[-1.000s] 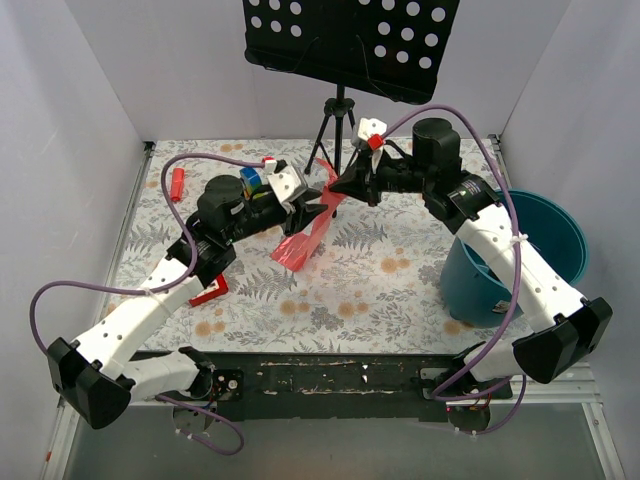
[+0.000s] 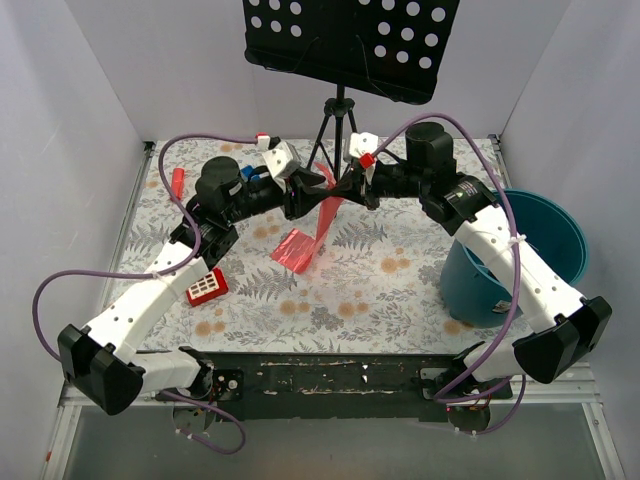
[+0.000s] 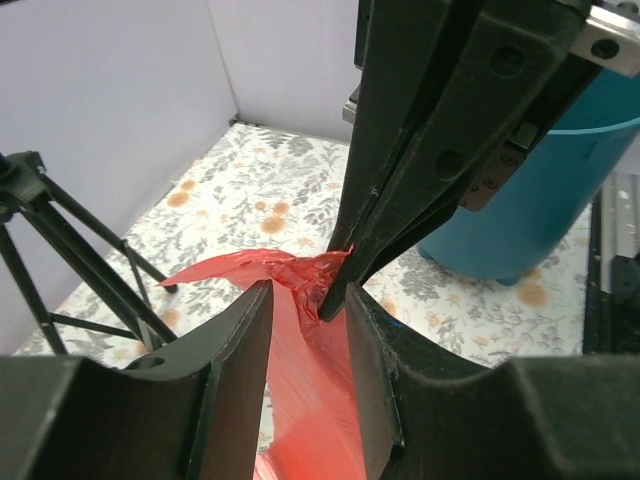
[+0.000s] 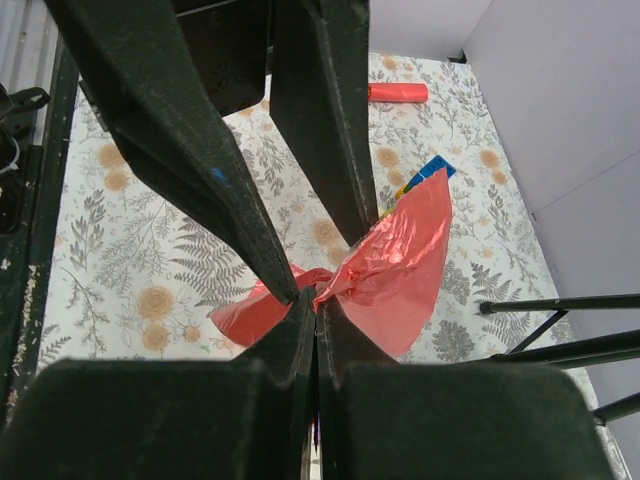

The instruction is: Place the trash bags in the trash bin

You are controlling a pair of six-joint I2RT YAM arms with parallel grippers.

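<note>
A thin translucent red bag [image 2: 298, 250] hangs below the two grippers near the table's middle, its lower end at or near the tabletop. My right gripper is shut on the bag's upper part, with a loose flap sticking out beyond the fingertips. On either side of the bag stand the fingertips of my left gripper, apart from each other with film running down between them. In the right wrist view the left fingers [image 4: 330, 120] also show spread around the bag. At the right of the table stands the teal trash bin [image 2: 472, 288], open at the top.
A black music stand [image 2: 340, 105] rises at the back, its tripod close behind the grippers. A red roll [image 2: 178, 182], a blue item [image 2: 249, 172] and a red box [image 2: 207, 288] lie on the left. The patterned tabletop [image 2: 375, 320] is clear in front.
My left gripper has shifted a little toward the back and inward along the bag. The right gripper has moved slightly left, still pinching the bag's upper part.
</note>
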